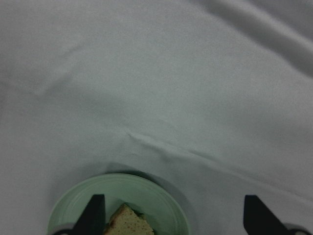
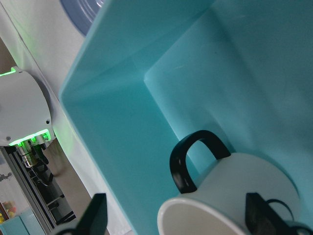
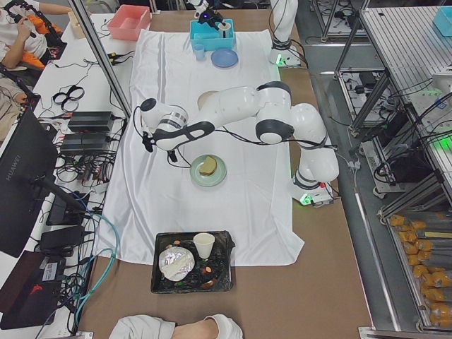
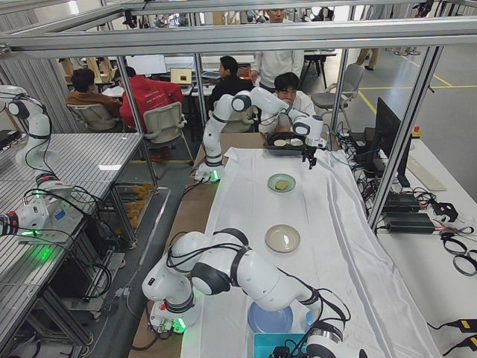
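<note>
My left gripper is open above the white cloth, beside a green plate [image 3: 200, 179] holding a piece of bread [image 3: 207, 165], seen also at the bottom of the left wrist view. My right gripper is open over a turquoise bin [image 2: 117, 137] at the table's far end in the left camera view. A white mug with a black handle [image 2: 230, 191] stands upright in the bin, just below the fingers in the right wrist view.
A blue plate [image 3: 224, 58] and a blue cup [image 3: 199, 52] are beside the bin. A beige plate [image 4: 282, 238] sits mid-table. A black tray [image 3: 162, 282] with a cup and foil-covered item is at the opposite end. A metal post runs along the table's side.
</note>
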